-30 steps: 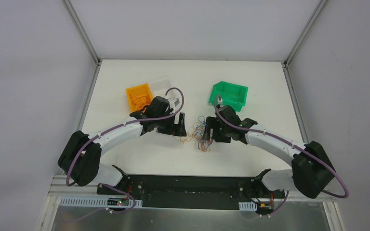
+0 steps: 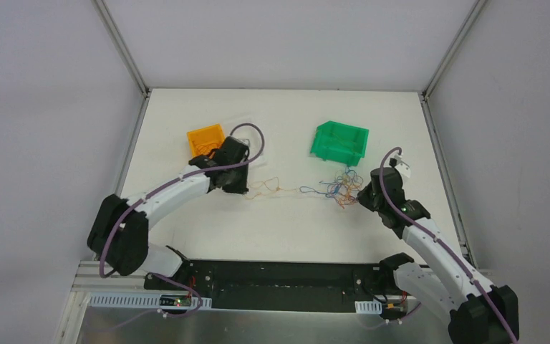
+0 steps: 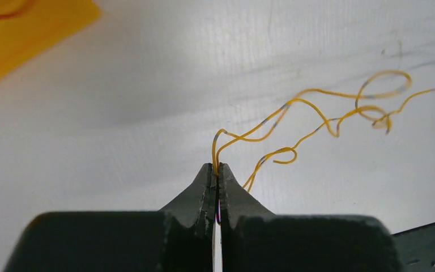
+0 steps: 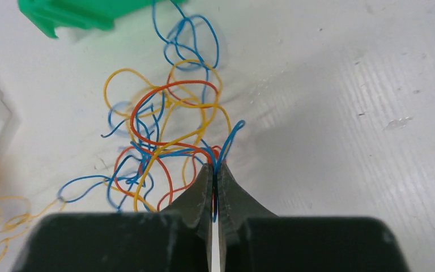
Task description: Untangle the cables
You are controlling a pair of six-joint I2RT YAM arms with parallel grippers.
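Observation:
In the left wrist view a thin yellow cable (image 3: 340, 116) with dark marks runs into my left gripper, which is shut on it. From there it stretches right in loose loops. My right gripper is shut on strands of the tangle, a blue cable (image 4: 237, 127) and a red cable (image 4: 173, 84) among them. The tangled bundle (image 2: 344, 186) hangs from that side, mixing blue, red and yellow loops. Between the two grippers the yellow strand and a blue loop (image 2: 311, 190) bridge the gap. Which strands continue inside the tangle cannot be traced.
Behind my left gripper stands an orange bin (image 2: 199, 136) with cable in it, beside a white bin partly hidden by the arm. An empty green bin (image 2: 344, 140) is close behind the tangle. The table's front (image 2: 293, 240) is bare.
Both grippers have shut on cable and moved apart, left one leftward, right one rightward. The tangle has shifted right, and the yellow and blue strands between are stretched longer.

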